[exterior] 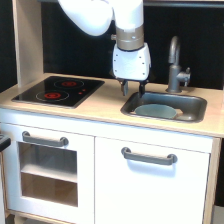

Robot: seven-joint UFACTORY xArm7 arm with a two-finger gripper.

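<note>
A grey-green pan or dish lies in the sink, its near part hidden by the sink's front rim. Just left of the pan and a little above it, my gripper hangs over the sink's left back corner. Its two dark fingers stand apart, and nothing shows between them. Whether a finger touches the sink rim is too small to tell.
A dark tap rises behind the sink. The black hob lies on the left and is empty. Bare wooden counter separates hob and sink. Below are white doors with grey handles.
</note>
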